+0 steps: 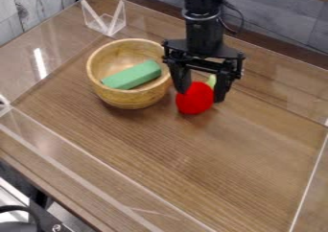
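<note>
My black gripper is at the upper centre, above a red round object and partly over it, its fingers spread open. A small pale yellow-green item shows just behind the red one, partly hidden by the gripper. I cannot tell whether the fingers touch the red object.
A wooden bowl holding a green oblong block sits to the left. A clear plastic object stands at the upper left. The wooden table is bare at the front and right.
</note>
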